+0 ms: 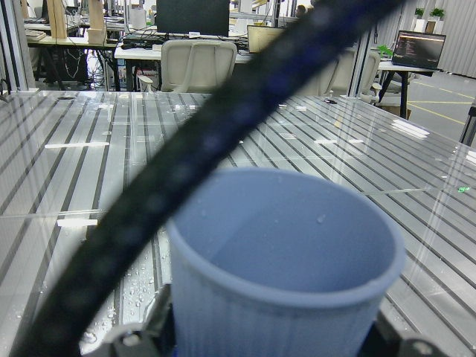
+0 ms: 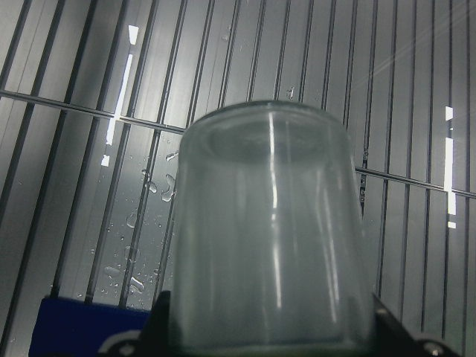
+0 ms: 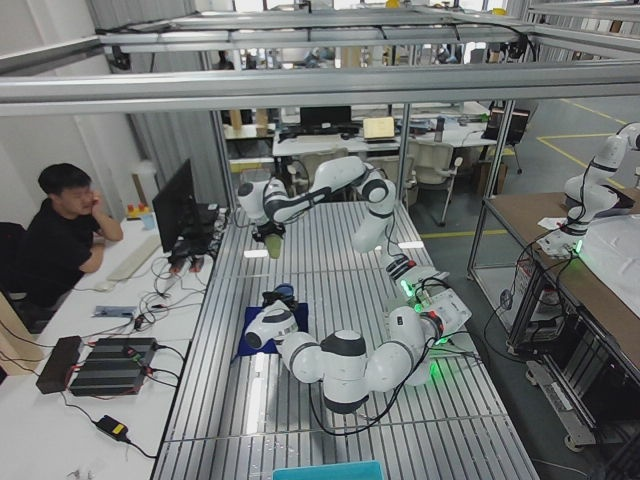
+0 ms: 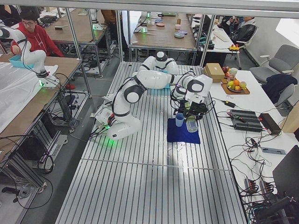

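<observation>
A pale blue cup (image 1: pixel 282 312) fills the left wrist view, upright, with my left gripper shut on it low down; a dark band crosses that view. In the right camera view the blue cup (image 4: pixel 179 120) is over the dark blue mat (image 4: pixel 183 136). A translucent greenish cup (image 2: pixel 271 223), bottom-up or tilted, fills the right wrist view, held in my right gripper; in the left camera view this cup (image 3: pixel 274 246) hangs in the air beyond the mat. Both grippers' fingers are mostly hidden by the cups.
A slatted metal table (image 3: pixel 220 440) with water drops carries both arms. A turquoise bin (image 3: pixel 325 470) is at the near edge. A side desk (image 4: pixel 243 93) holds fruit, electronics and monitors. The table beyond the mat is clear.
</observation>
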